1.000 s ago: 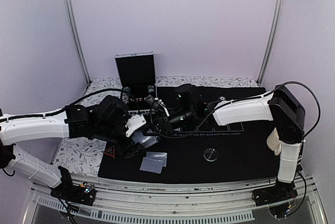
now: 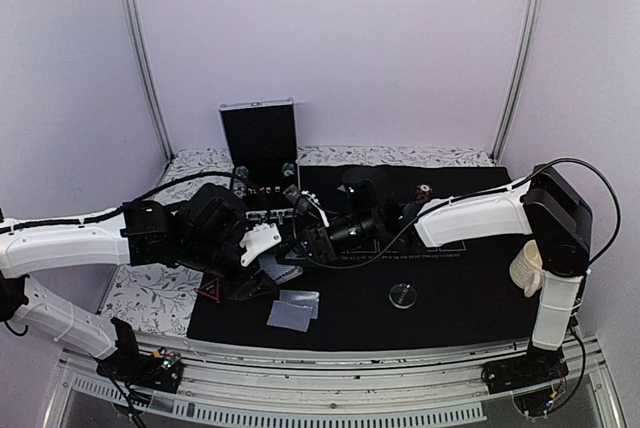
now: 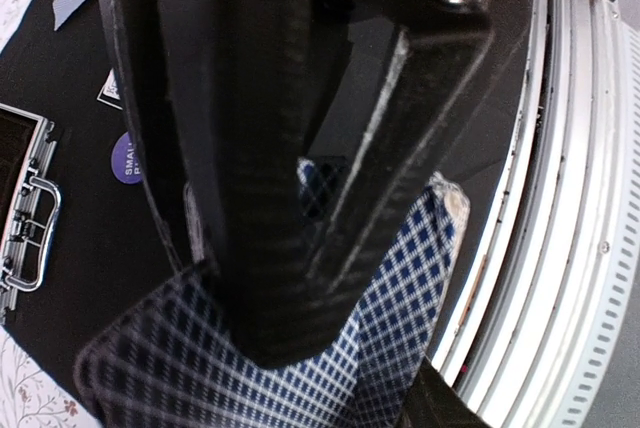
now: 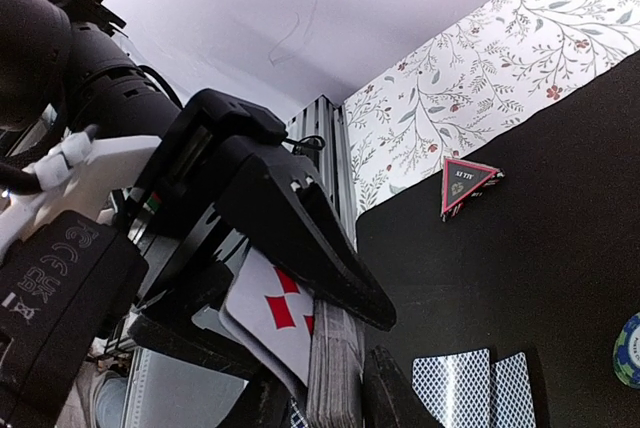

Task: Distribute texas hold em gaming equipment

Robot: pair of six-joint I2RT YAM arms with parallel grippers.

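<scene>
A deck of cards with blue checked backs (image 3: 270, 393) is held in my left gripper (image 2: 270, 276), whose dark fingers (image 3: 270, 278) press on it near the table's left side. In the right wrist view the deck's edge (image 4: 335, 373) faces me, and a card with red diamonds (image 4: 275, 298) leans away from it. My right gripper is at the deck's lower end, its fingertips (image 4: 395, 393) on either side; whether they grip it is hidden. Two cards (image 2: 289, 316) lie face down, overlapping, on the black mat (image 2: 350, 323).
A red-edged triangular marker (image 4: 463, 188) lies at the mat's left. An open case (image 2: 258, 138) stands at the back. A clear disc (image 2: 402, 295), a purple blind button (image 3: 125, 160) and a blue-green chip (image 4: 629, 353) rest on the mat. The mat's front right is free.
My right arm has shifted slightly, its wrist a little lower and to the right. The left arm is almost still, still holding the deck. The two cards on the mat have not moved.
</scene>
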